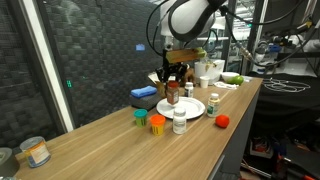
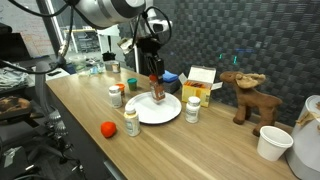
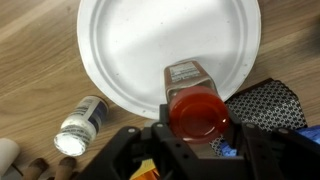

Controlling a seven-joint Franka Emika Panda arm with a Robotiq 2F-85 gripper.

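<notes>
A small bottle with a reddish-brown cap (image 3: 197, 113) and a pale label is gripped by my gripper (image 1: 173, 80), which is shut on it near the top. Below them lies the round white plate (image 2: 138, 108). In exterior view 2 the bottle (image 2: 158, 89) stands roughly upright over the plate's far part. Whether its base touches the plate I cannot tell. Seen from the wrist, the cap hides part of the bottle's body, and the plate (image 3: 125, 45) fills the upper middle.
Around the plate stand a white bottle (image 1: 180, 120), a clear bottle (image 2: 131, 122), another white bottle (image 2: 192, 109), an orange cup (image 1: 158, 125) and a green cup (image 1: 140, 117). A tomato-red ball (image 2: 108, 129) sits near the edge. An open box (image 2: 202, 80) and toy deer (image 2: 253, 97) stand behind. The table's left stretch is clear except for a few cans at its far left end.
</notes>
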